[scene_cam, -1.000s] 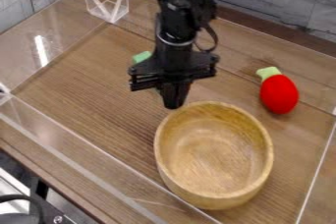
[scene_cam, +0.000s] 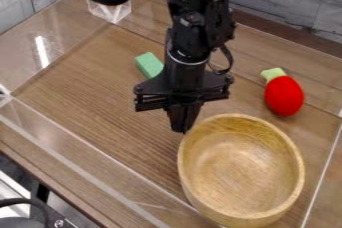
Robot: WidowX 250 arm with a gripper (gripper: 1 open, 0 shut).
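My black gripper [scene_cam: 182, 122] points down at the middle of the camera view, its fingertips just at the back-left rim of a large tan bowl [scene_cam: 241, 197] at the lower right. The fingers look shut, with nothing visible between them; whether they touch the rim I cannot tell. A red oval object [scene_cam: 283, 96] lies behind the bowl on the right. A green block [scene_cam: 148, 66] sits left of the arm, partly hidden by it.
The wooden table [scene_cam: 80, 122] is clear on the left. A small pale green object [scene_cam: 273, 74] lies behind the red one. A translucent container [scene_cam: 107, 7] stands at the back left, and black cabling enters at the lower left.
The bowl has moved to the right and toward the camera. My gripper has shifted slightly right and down, staying by the bowl's back-left rim.
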